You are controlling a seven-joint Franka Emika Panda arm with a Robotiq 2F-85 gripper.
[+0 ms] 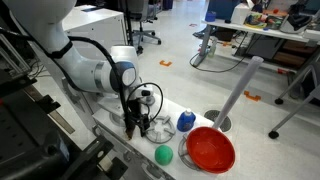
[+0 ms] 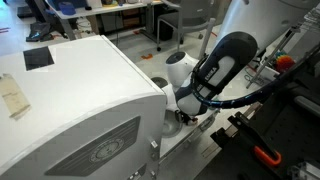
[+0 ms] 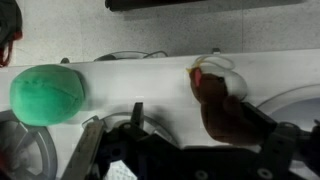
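A brown plush toy [image 3: 222,112] with a white patch and a small red bit lies on the white surface in the wrist view. My gripper is open above it, its dark fingers apart. The toy shows between them, nearer the right finger, and its lower end is partly hidden there. In exterior view 1 the gripper [image 1: 138,122] is low over the brown toy [image 1: 129,132], covering part of it. Exterior view 2 shows the gripper [image 2: 187,119] low behind the large white casing; the toy is hard to make out there.
A green round object [image 1: 163,154], a red bowl [image 1: 211,168] and a blue object [image 1: 186,121] stand to the right. A round metal dish [image 1: 162,131] lies beside the gripper. The large white casing [image 2: 90,100] fills the left of exterior view 2. Open floor lies beyond.
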